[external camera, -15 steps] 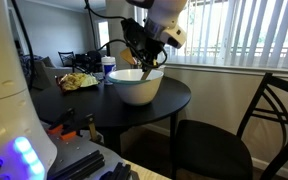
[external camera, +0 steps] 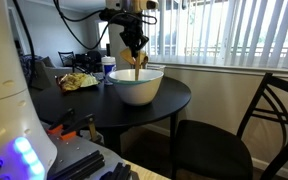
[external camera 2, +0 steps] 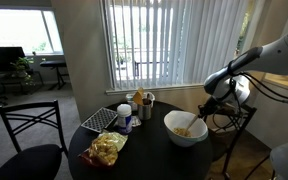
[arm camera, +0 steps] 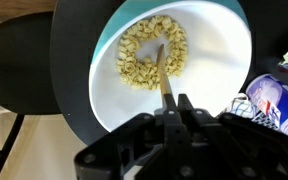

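A white bowl [external camera: 137, 91] with a teal band stands on the round dark table, and in the wrist view its rim [arm camera: 105, 75] encloses a patch of pasta pieces [arm camera: 139, 72] at the far side. My gripper is shut on a long wooden utensil [arm camera: 163, 70], whose lower end reaches into the pasta. From the side, the gripper [external camera: 137, 54] hangs above the bowl with the utensil pointing down inside it. The utensil's tip is hard to make out among the pasta. In exterior view 2 the bowl [external camera 2: 177, 137] shows pasta at its bottom.
A utensil holder [external camera 2: 144, 110] stands behind the bowl, and a white canister [external camera 2: 124, 119] is left of it. A yellow bag [external camera 2: 104, 147] and a grey rack [external camera 2: 99, 120] also rest on the table [external camera 2: 144, 155]. Black chairs [external camera: 212, 148] stand around.
Seen from exterior view 1, my gripper has risen and shifted left, and its tilt has changed. The held utensil has moved left inside the bowl. The bowl stays in place.
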